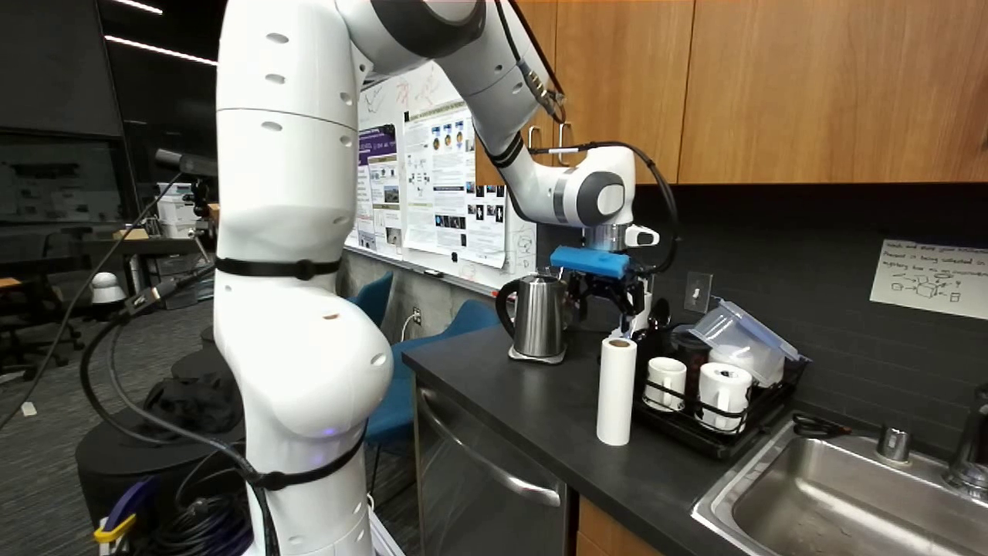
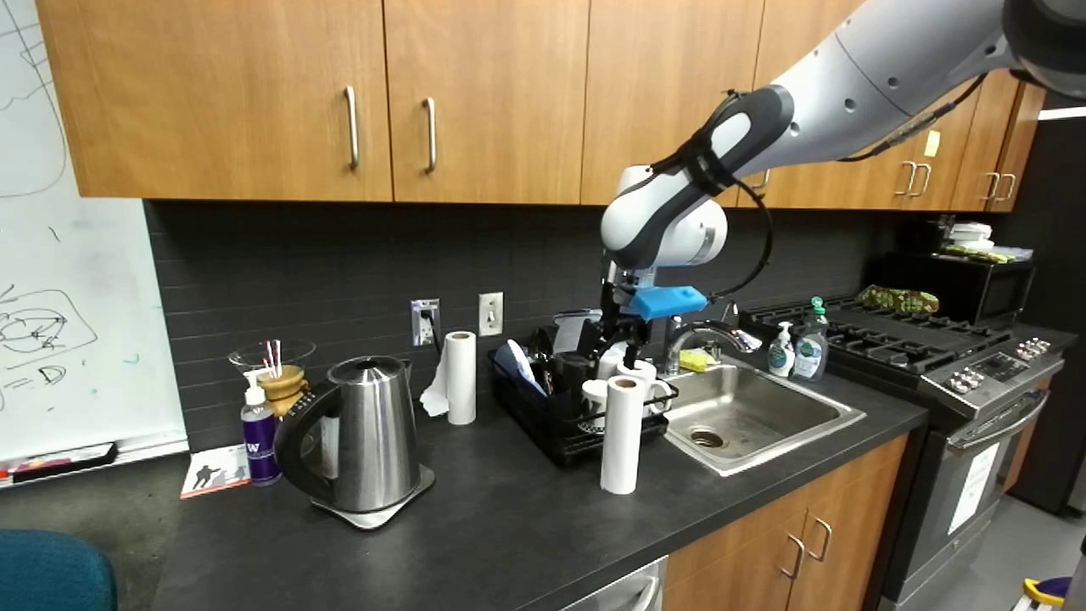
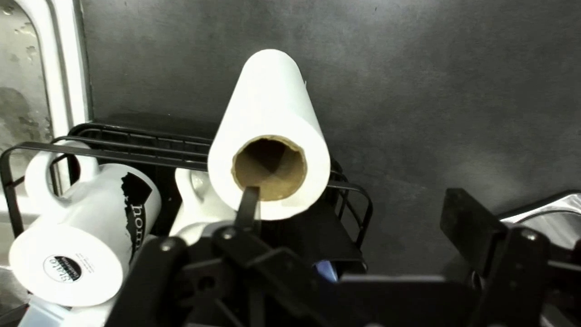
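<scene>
A white paper towel roll (image 1: 616, 392) stands upright on the dark counter, in front of the black dish rack. Seen from above, its cardboard core opening shows on the roll (image 3: 269, 101). My gripper is open, its two black fingers wide apart. The left finger (image 3: 248, 210) overlaps the roll's near rim in the wrist view; whether they touch I cannot tell. The right finger (image 3: 471, 226) is over bare counter. Nothing sits between the fingers. In the second exterior view the gripper (image 2: 623, 351) is above the dish rack, behind the roll (image 2: 622, 438).
The dish rack (image 2: 550, 433) holds white mugs (image 1: 724, 394) and a clear container (image 1: 741, 338). A steel kettle (image 2: 377, 438) and a second paper roll (image 2: 461, 378) stand left of it. The sink (image 2: 748, 407) lies right. Counter between kettle and front roll is clear.
</scene>
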